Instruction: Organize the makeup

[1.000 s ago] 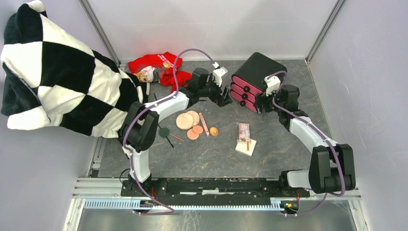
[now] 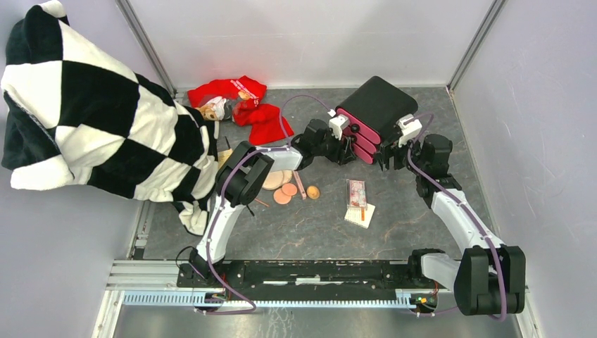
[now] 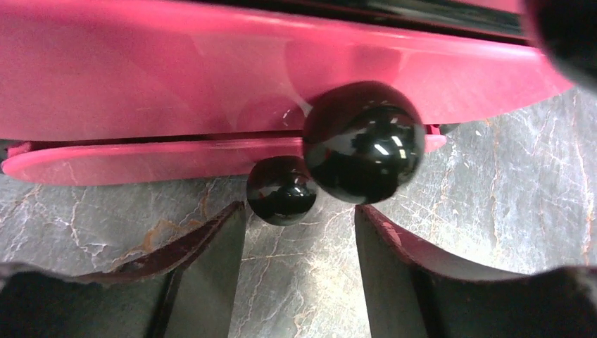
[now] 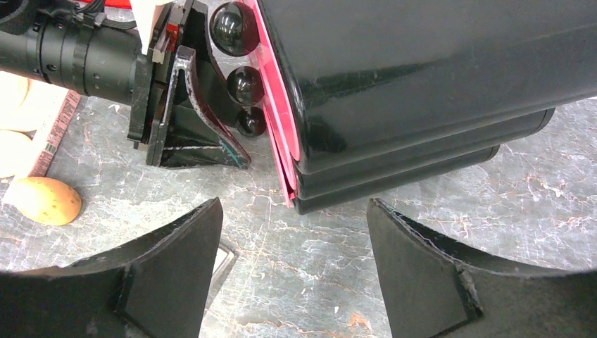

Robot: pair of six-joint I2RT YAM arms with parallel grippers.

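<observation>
The black makeup box (image 2: 376, 102) has stacked pink drawers (image 3: 176, 77) with round black knobs (image 3: 362, 141). My left gripper is at the drawer fronts, its fingers part open just below and around the lower knob (image 3: 280, 190), with nothing clearly held. My right gripper stands open at the box's right end, nothing between its fingers. Loose makeup lies in front: pale discs (image 2: 271, 179), coral discs (image 2: 281, 196), an orange egg sponge (image 4: 48, 201) and a palette (image 2: 356, 190).
A red cloth (image 2: 264, 127) lies at the back left, and a large checkered blanket (image 2: 98, 120) fills the left side. Walls close in at the back and right. The front middle of the floor has some free room.
My left gripper has moved right and down in the top view to the drawer fronts. My right gripper has shifted slightly right, and its arm has moved with it.
</observation>
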